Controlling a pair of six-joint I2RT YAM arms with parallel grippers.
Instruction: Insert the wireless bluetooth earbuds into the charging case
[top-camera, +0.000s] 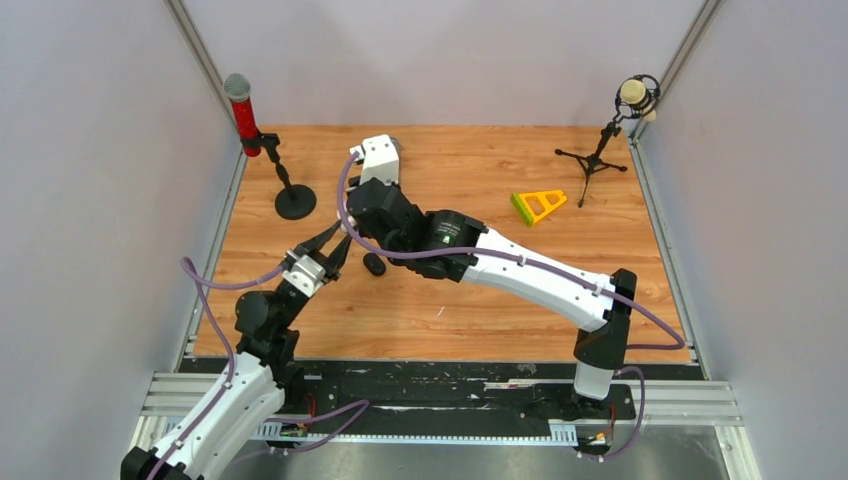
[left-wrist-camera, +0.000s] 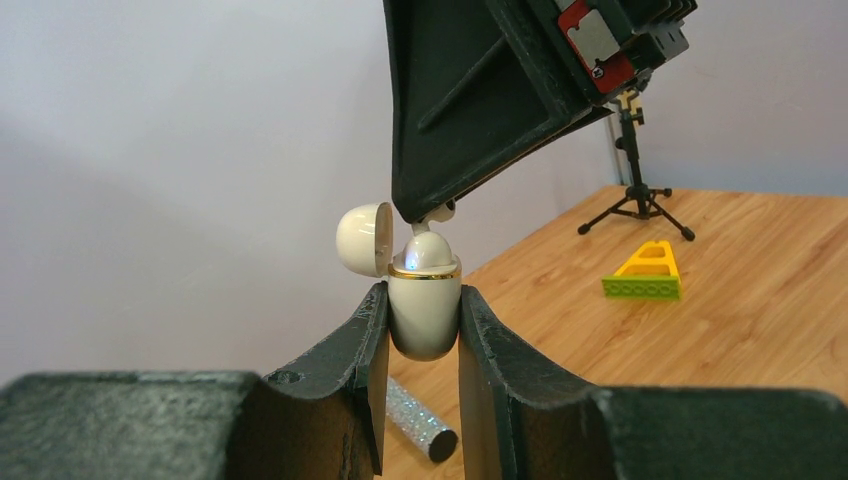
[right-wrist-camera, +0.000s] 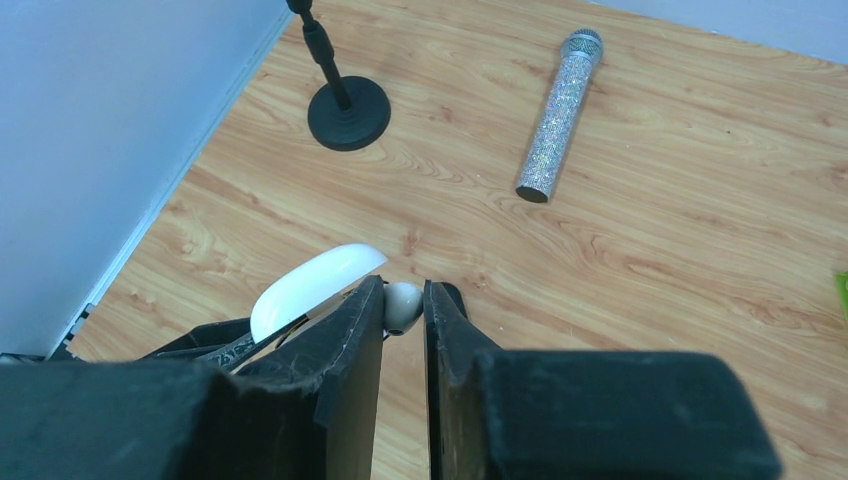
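The white charging case (left-wrist-camera: 422, 310), gold-rimmed with its lid (left-wrist-camera: 360, 238) open, is held upright in my left gripper, which is shut on it. An earbud (left-wrist-camera: 440, 214) is in my right gripper, shut on it directly over the case. A rounded white piece (left-wrist-camera: 428, 250) shows in the case's top; whether the held earbud is seated cannot be told. In the top view, my right arm mostly hides the case.
A silver glitter microphone (right-wrist-camera: 560, 115) lies on the table. A black mouse (top-camera: 374, 264), a yellow triangular piece (top-camera: 540, 205) and two microphone stands (top-camera: 295, 200) (top-camera: 590, 162) stand around the open wooden surface (top-camera: 480, 320).
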